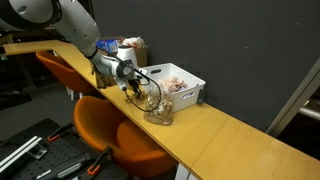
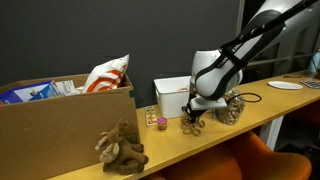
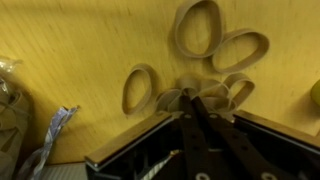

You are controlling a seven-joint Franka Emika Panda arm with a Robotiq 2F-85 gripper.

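Observation:
Several tan rubber bands (image 3: pixel 198 30) lie loose on the yellow table, some bunched right at my fingertips in the wrist view. My gripper points down over that bunch, low at the tabletop. How far apart its fingers stand is hard to make out, and whether a band lies between them does not show clearly. In the second exterior view the gripper (image 2: pixel 190 116) is down at a small pile of bands (image 2: pixel 193 127) in front of the white box (image 2: pixel 173 98).
A clear bag (image 1: pixel 157 108) lies beside the gripper, near the white box. A brown plush toy (image 2: pixel 121 150) and a cardboard box (image 2: pixel 70 130) stand on the other side. Orange chairs (image 1: pixel 105 125) line the front edge. The table's far end has a white plate on it.

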